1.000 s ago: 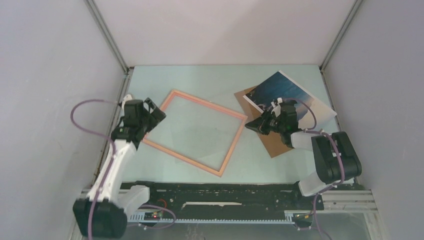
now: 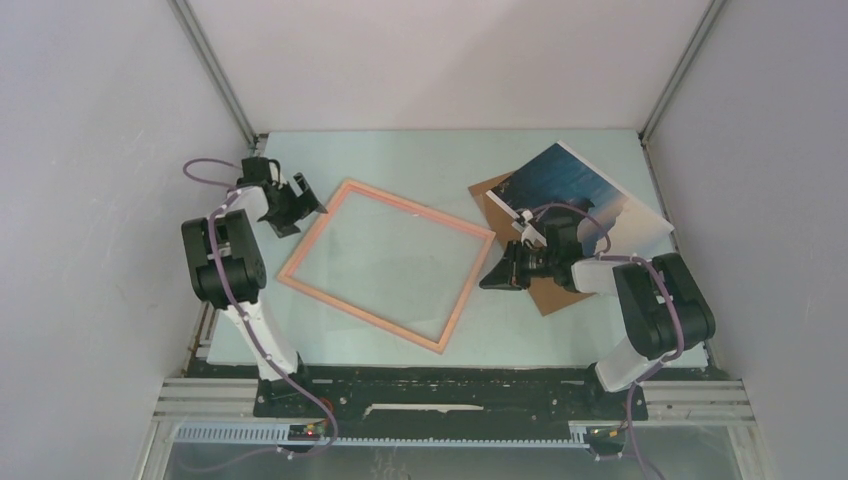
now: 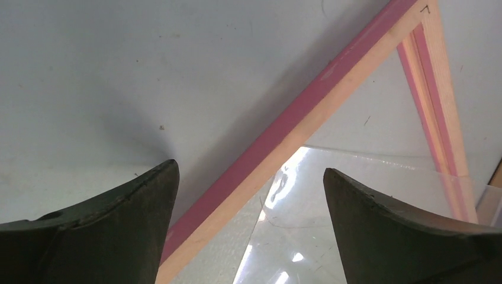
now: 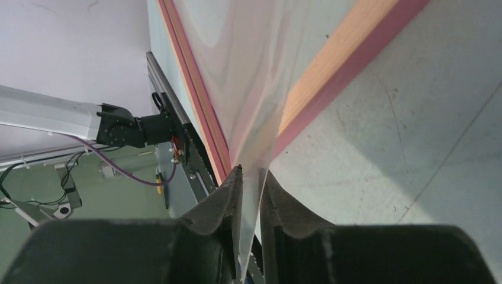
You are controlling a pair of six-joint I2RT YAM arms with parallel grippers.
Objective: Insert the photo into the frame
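The pink-edged wooden photo frame lies tilted on the table, a clear sheet at its inside. My left gripper is open beside the frame's upper left side. Seen from the left wrist, a frame rail crosses between the spread fingers. My right gripper is at the frame's right side. In the right wrist view, clear film runs between its fingers, which stand slightly apart. The photo, blue and dark, lies at the back right.
A brown board lies under the photo and the right arm. The table is bare behind the frame. A dark strip borders the table's front edge.
The left arm swung back from the frame's left side towards its upper left. The right gripper moved a little left and towards the front. Frame and photo stayed put.
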